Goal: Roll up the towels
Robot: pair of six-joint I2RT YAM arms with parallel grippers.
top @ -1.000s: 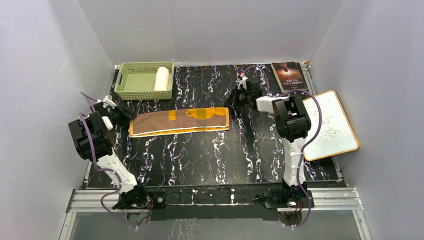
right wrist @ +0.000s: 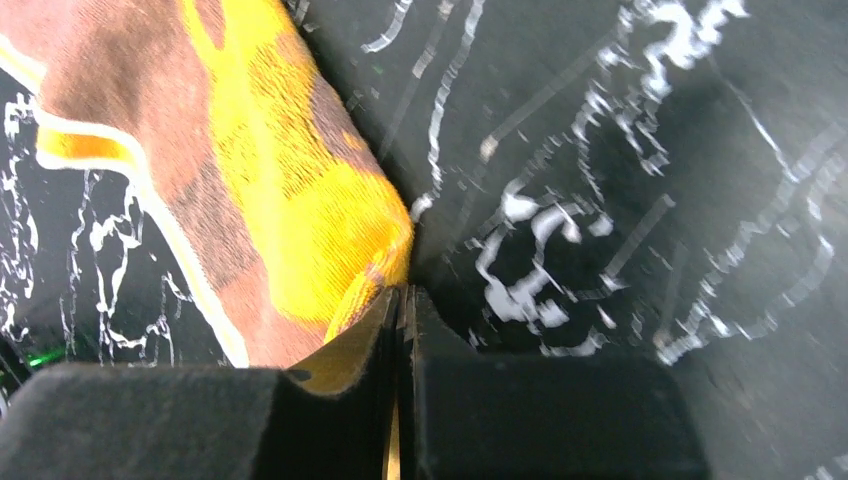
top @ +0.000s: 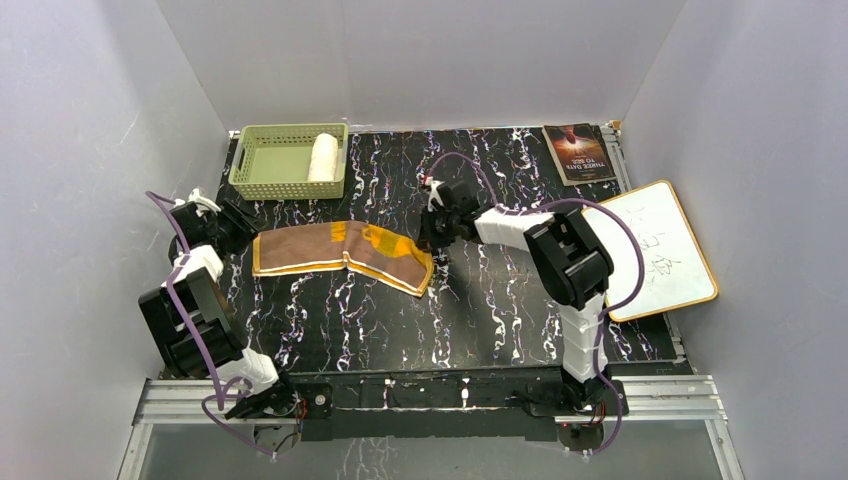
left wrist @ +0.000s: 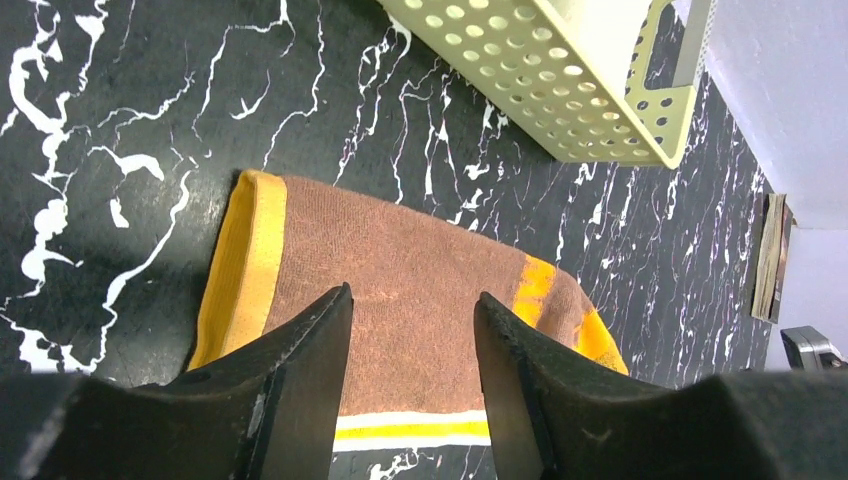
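A folded brown towel with yellow-orange bands and a white edge lies on the dark marbled table. Its left part is flat and straight, while the right part bends toward the table's front. My right gripper is at the towel's right end. In the right wrist view its fingers are shut, tips against the yellow border; whether cloth is pinched between them cannot be told. My left gripper hangs open by the towel's left end, in the left wrist view, holding nothing.
A green basket at the back left holds a rolled white towel. A book lies at the back right, with a whiteboard on the right side. The table's front middle is clear.
The right gripper moved left and toward the front onto the towel's right end, which has shifted left and bent frontward. The left gripper backed off the towel and opened.
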